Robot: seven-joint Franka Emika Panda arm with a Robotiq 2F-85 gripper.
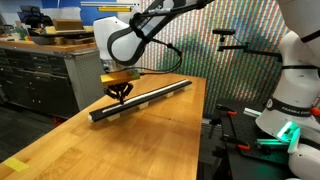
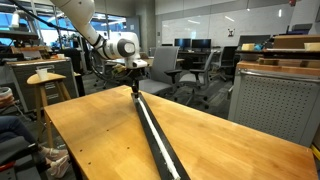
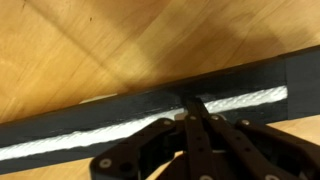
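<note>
A long black strip (image 2: 156, 135) lies flat on the wooden table, with a narrow white cord (image 3: 70, 143) running along its length. In the wrist view the white cord (image 3: 250, 99) ends toward the right, short of where the black strip leaves the picture. My gripper is shut, its dark tips right over the white cord and hiding a short part of it. Nothing clearly shows between the tips. In exterior view 1 the gripper (image 1: 121, 99) points down near the left end of the strip; whether it touches the strip is hard to tell.
Bare wooden table (image 1: 130, 150) lies on both sides of the strip. A yellow patch (image 1: 15, 164) marks the table's near left corner. My own white robot arm (image 1: 292, 105) stands at the right edge. A stool (image 2: 47, 85) and office chairs (image 2: 195, 84) are beyond the table.
</note>
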